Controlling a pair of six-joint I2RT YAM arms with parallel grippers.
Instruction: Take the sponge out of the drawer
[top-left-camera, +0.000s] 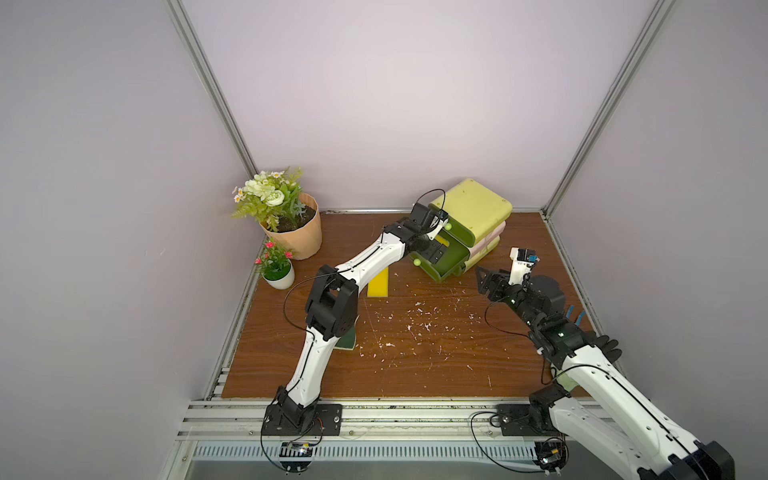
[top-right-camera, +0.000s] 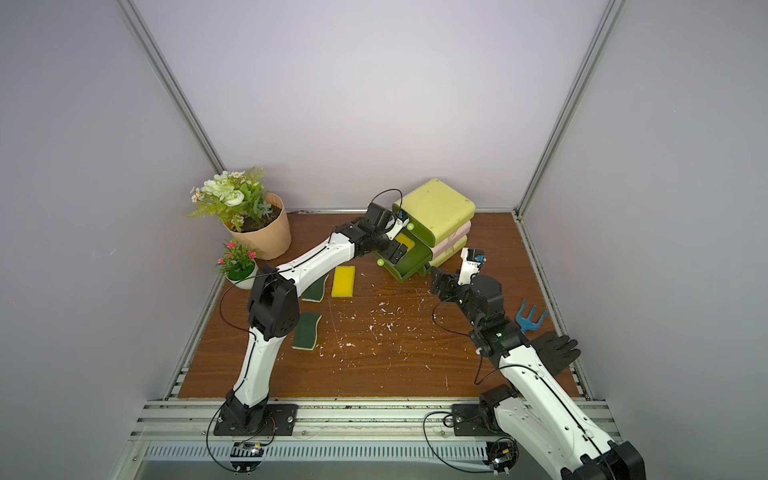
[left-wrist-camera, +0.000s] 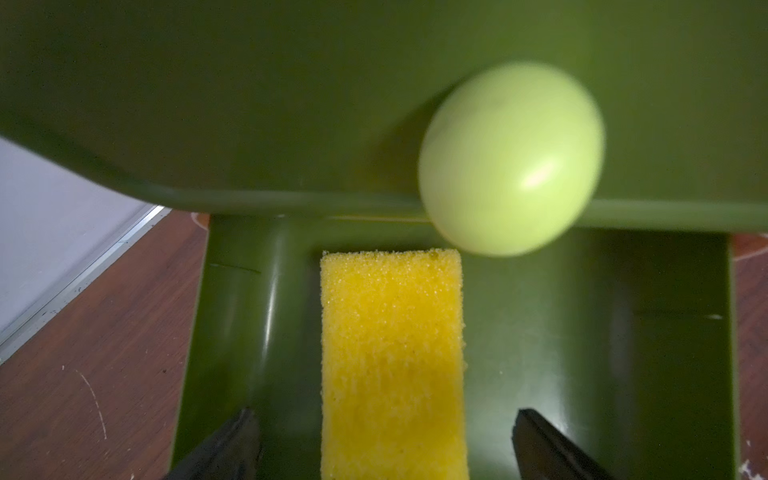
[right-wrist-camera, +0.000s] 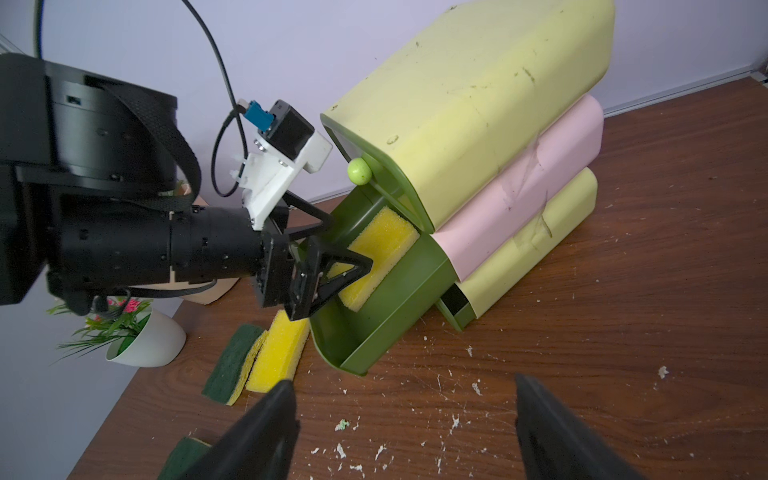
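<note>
A yellow sponge (left-wrist-camera: 392, 360) lies in the pulled-out green drawer (right-wrist-camera: 400, 308) of the cabinet. My left gripper is open over that drawer, one finger on either side of the sponge, with gaps showing between sponge and fingers in the left wrist view. Seen from the right wrist, the left fingers (right-wrist-camera: 340, 276) reach in over the drawer's front at the sponge's near part. Well apart from the drawer, above the table, my right gripper stands open and empty.
Close above the sponge juts the upper drawer's round knob (left-wrist-camera: 512, 160). Outside on the table lie another yellow sponge (top-right-camera: 343, 281) and green ones (top-right-camera: 306, 330). Flower pots (top-right-camera: 268, 232) stand at the left, a blue fork (top-right-camera: 529, 317) and dark glove (top-right-camera: 557, 352) at the right.
</note>
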